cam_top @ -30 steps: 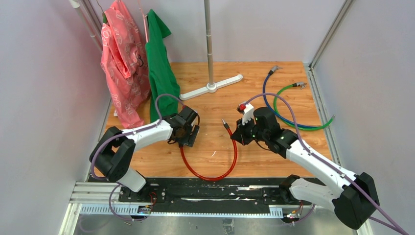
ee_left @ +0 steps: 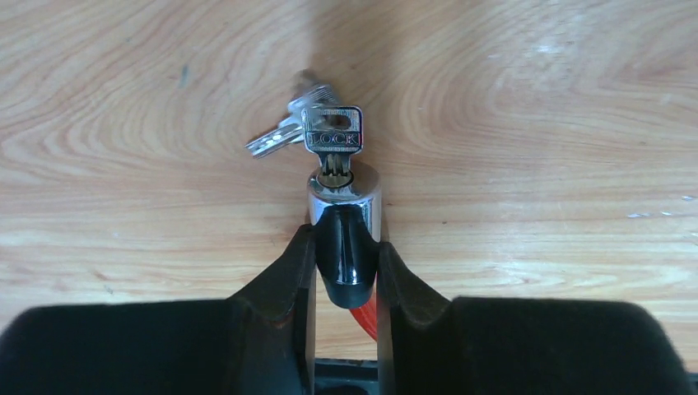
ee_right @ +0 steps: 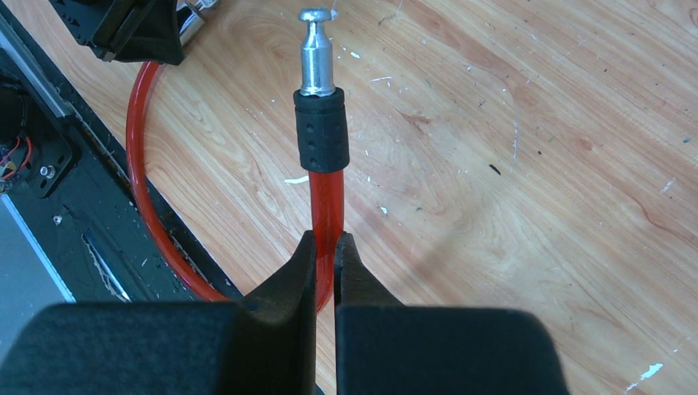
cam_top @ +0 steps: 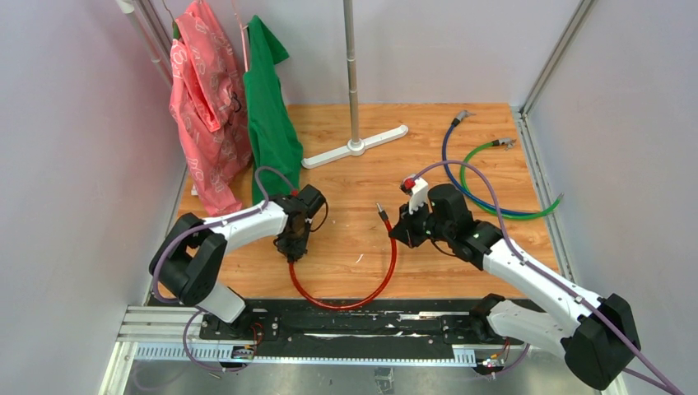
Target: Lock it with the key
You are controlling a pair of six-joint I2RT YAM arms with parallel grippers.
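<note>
A red cable lock (cam_top: 346, 306) curves between my two grippers. In the left wrist view its silver lock cylinder (ee_left: 367, 193) points away from me, with a key (ee_left: 332, 132) standing in the keyhole and a second key (ee_left: 277, 138) hanging beside it, slightly blurred. My left gripper is closed around the black sleeve (ee_left: 344, 255) behind the cylinder. My right gripper is shut on the red cable just below its other end. There a metal pin (ee_right: 317, 56) with a knobbed tip sticks out of a black collar (ee_right: 321, 130), apart from the cylinder.
A blue cable lock (cam_top: 449, 152) and a green one (cam_top: 527, 217) lie at the right back. A stand's white base (cam_top: 329, 156) is behind, and pink (cam_top: 206, 99) and green (cam_top: 267, 99) cloths hang at the left. The table's middle is clear.
My left gripper has swung left and turned, and the cable's left end has moved left with it. The right gripper and the pin have hardly shifted.
</note>
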